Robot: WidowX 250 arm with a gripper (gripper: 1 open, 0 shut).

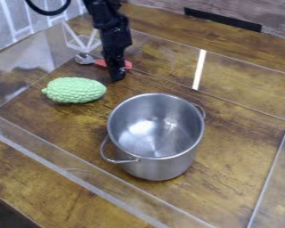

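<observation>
My gripper (117,73) is low over the table at the upper left, just in front of a red-handled utensil (126,65) with a metal head; the dark fingers look shut, and I cannot see anything between them. A green bumpy corn-like object (74,90) lies to the lower left of the gripper. A large steel pot (153,147) with two handles stands at the lower middle.
The wooden table (234,89) is clear to the right of the pot and gripper. Clear panels edge the work area at the left and right. A white tape strip (199,69) lies at the upper right.
</observation>
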